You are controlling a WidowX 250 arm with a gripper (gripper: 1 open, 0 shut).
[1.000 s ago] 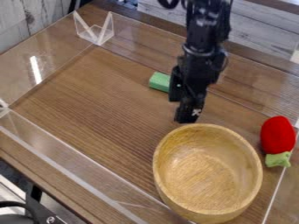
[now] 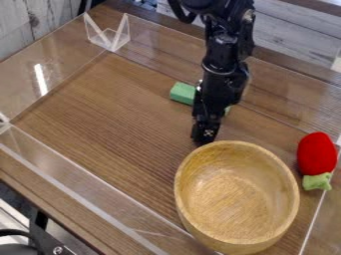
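The black gripper point(image 2: 209, 118) hangs low over the middle of the wooden table, its fingertips just above the rim of a large tan bowl point(image 2: 236, 204). A green block point(image 2: 182, 93) lies behind the gripper and is partly hidden by it. The fingers are dark against each other, and I cannot make out anything held between them.
A red object with a green part point(image 2: 316, 153) lies at the right edge, beside the bowl. A clear wire-like stand point(image 2: 108, 33) is at the back left. The left of the table point(image 2: 94, 120) is otherwise clear.
The arm has come slightly to the left, so the green block's right end now shows past the gripper.
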